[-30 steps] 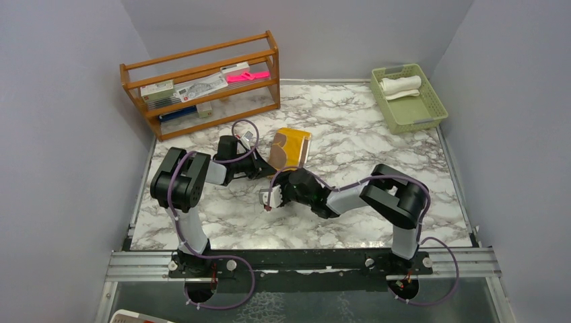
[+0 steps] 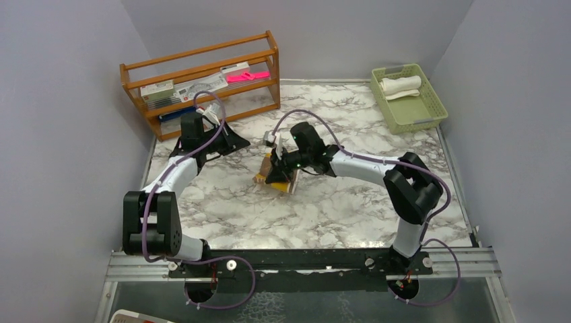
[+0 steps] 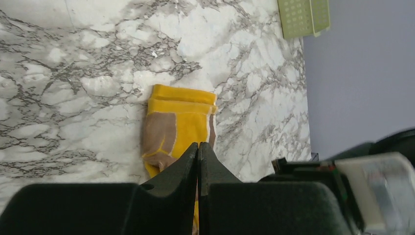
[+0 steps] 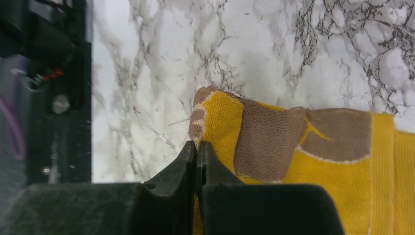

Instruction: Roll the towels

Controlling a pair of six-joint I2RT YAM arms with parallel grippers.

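Observation:
The yellow and brown towel point(image 2: 288, 186) lies near the middle of the table, partly hidden under my right gripper. Its far part is flat in the left wrist view, with a yellow border point(image 3: 182, 94). My right gripper is shut on the towel's near edge, which bulges just past the fingertips. How much cloth is between them is hard to see. Further back and left, my left gripper point(image 2: 246, 143) hangs clear of the towel. In its wrist view the tips of the left gripper meet, with nothing between them.
A wooden rack point(image 2: 275, 64) with boxes stands at the back left, close behind the left arm. The green basket point(image 2: 441, 116) at the back right holds white rolled cloth point(image 2: 400, 85). Bare marble lies to the right and in front.
The towel has shifted toward the front and a little left. My left gripper has pulled up and back, away from it. The right arm has swung over the towel from the front.

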